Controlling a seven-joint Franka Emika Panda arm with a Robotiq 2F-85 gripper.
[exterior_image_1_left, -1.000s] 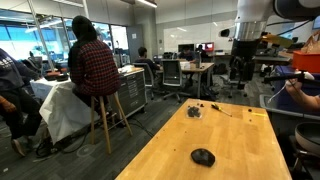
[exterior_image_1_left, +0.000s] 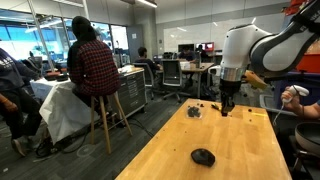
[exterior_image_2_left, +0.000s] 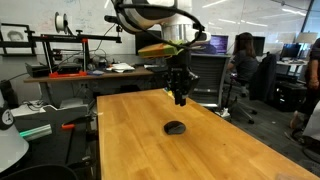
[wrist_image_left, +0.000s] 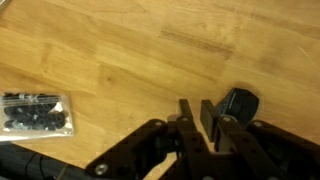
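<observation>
My gripper is partly open in the wrist view, with bare table visible between its fingertips. In exterior view 1 the gripper (exterior_image_1_left: 224, 109) hangs over the far part of the wooden table. Exterior view 2 has the gripper (exterior_image_2_left: 181, 98) above and beyond a round black object (exterior_image_2_left: 175, 128) lying flat. That black object (exterior_image_1_left: 203, 157) is nearer the camera in exterior view 1. A dark object (wrist_image_left: 240, 103) shows right of the fingers in the wrist view, partly covered by the gripper. I cannot tell whether it is the same one.
A clear bag with black pieces (wrist_image_left: 34, 115) lies near a table edge, left of the gripper in the wrist view. Most of the wooden table (exterior_image_1_left: 165, 160) is bare. A person sits on a stool (exterior_image_1_left: 104, 110) to the left, away from the table.
In exterior view 1 the arm has come down and somewhat left, bringing the gripper closer to the table. The round black object and the bag have stayed put.
</observation>
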